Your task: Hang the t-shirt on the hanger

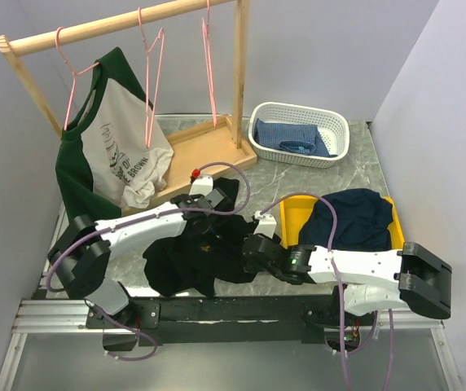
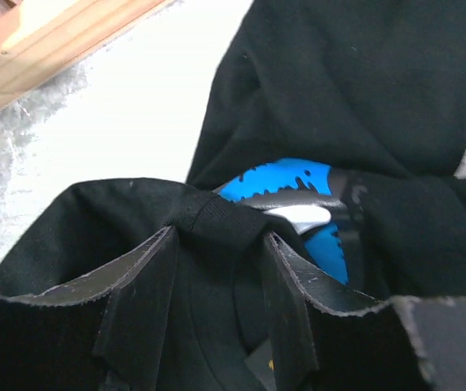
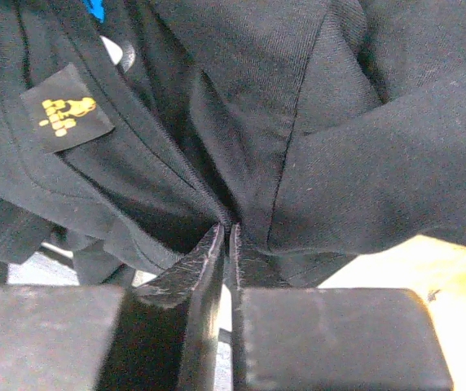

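A crumpled black t-shirt lies on the table with its neck opening spread and a blue-and-white patch showing inside. In the left wrist view my left gripper straddles a fold of the shirt, its fingers apart on either side. The tips of my right gripper are close together on the shirt's neck edge, beside the small label with a yellow print. Two empty pink hangers dangle from the wooden rack, one seen nearly edge-on.
A green-and-white shirt hangs at the rack's left. Behind to the right stands a white basket with blue cloth; a yellow bin with dark cloth is at the right. Grey tabletop is bare between them.
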